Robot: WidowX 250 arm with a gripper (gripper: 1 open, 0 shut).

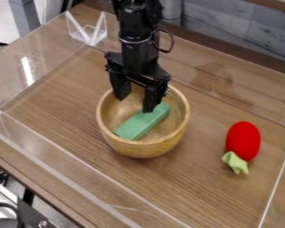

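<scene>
A tan round bowl (169, 142) stands on the wooden table with a green rectangular block (140, 125) lying inside it. My black gripper (136, 87) is over the back half of the bowl, above and behind the block, its fingers pointing down. The dark fingers stand apart, with nothing between them.
A red object with a pale green end (242, 142) lies on the table at the right. A clear plastic item (88, 26) is at the back left. A grey wall edges the back right; the left and front of the table are clear.
</scene>
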